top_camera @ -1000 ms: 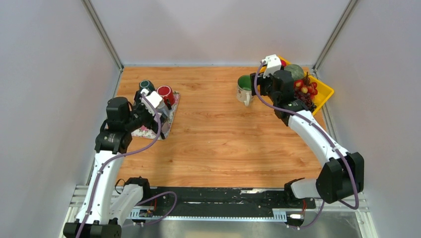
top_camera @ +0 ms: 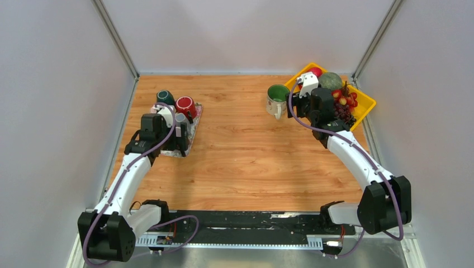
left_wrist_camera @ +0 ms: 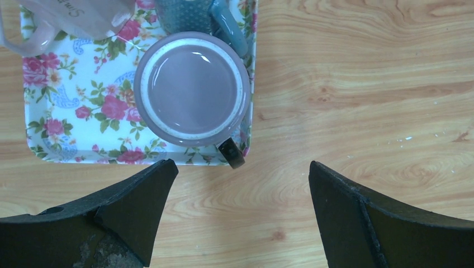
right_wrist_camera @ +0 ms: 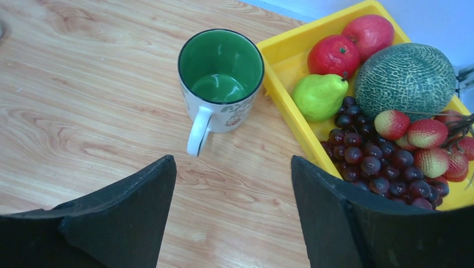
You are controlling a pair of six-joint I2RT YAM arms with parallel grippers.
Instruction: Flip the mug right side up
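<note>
In the left wrist view a grey-mauve mug stands bottom up on a floral tray, its pale base ring facing me. Its dark handle points to the lower right, over the tray's edge. My left gripper is open just short of that handle, with nothing between its fingers; from the top it partly hides the tray. A white patterned mug with a green inside stands upright on the table. My right gripper hangs open on the handle side of it, apart from it and empty.
A teal mug and a pinkish mug share the tray; a red mug is there too. Beside the green-lined mug stands a yellow basket of fruit. The table's middle is bare.
My left arm has swung round and its wrist has straightened, the gripper staying over the tray's near end. My right gripper has shifted slightly toward the near side and right. The mugs have not moved.
</note>
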